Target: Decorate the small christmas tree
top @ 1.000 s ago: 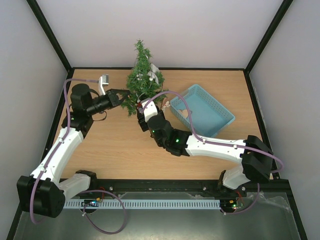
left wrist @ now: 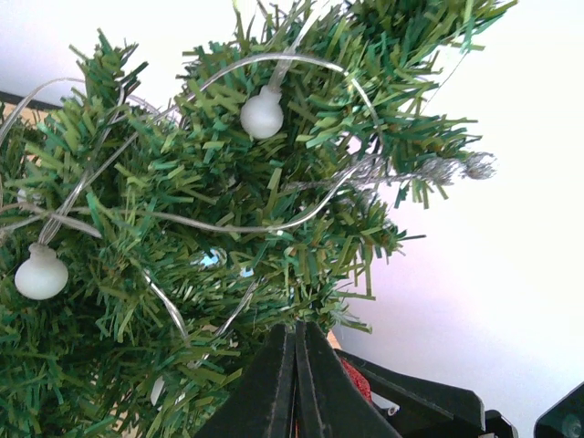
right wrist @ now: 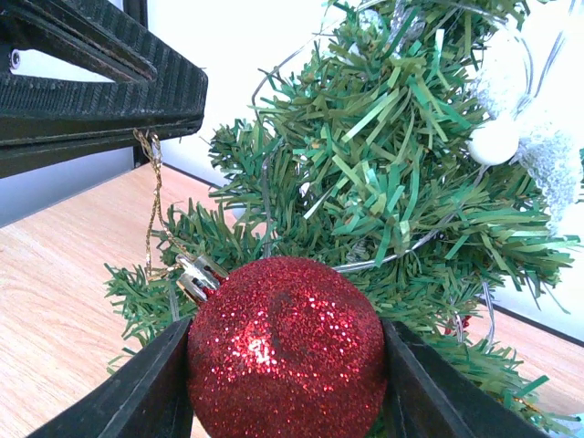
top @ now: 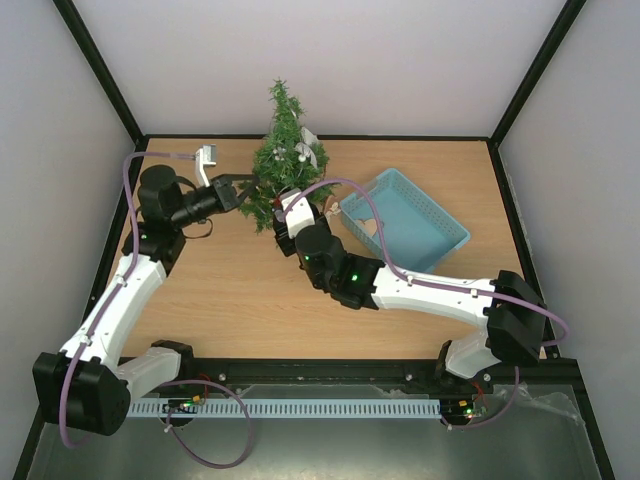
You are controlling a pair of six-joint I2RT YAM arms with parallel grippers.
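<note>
The small green Christmas tree (top: 283, 150) stands at the back of the table, strung with a light wire and silver ornaments. In the right wrist view a glittery red bauble (right wrist: 287, 347) sits between the fingers of my right gripper, which is shut on it in front of the lower branches. From the bauble's silver cap (right wrist: 203, 276) a gold string (right wrist: 155, 205) runs up to the tip of the left gripper's fingers (right wrist: 173, 105). My left gripper is shut beside the tree, its fingertips pressed together; the string end appears caught at them.
A light blue basket (top: 447, 228) stands to the right of the tree, with a small pale item (top: 368, 226) at its left side. The wooden table (top: 240, 300) is clear at the front. Both arms are close together at the tree.
The right gripper has shifted very slightly beside the tree. The left arm has shifted slightly too; the tree looks the same.
</note>
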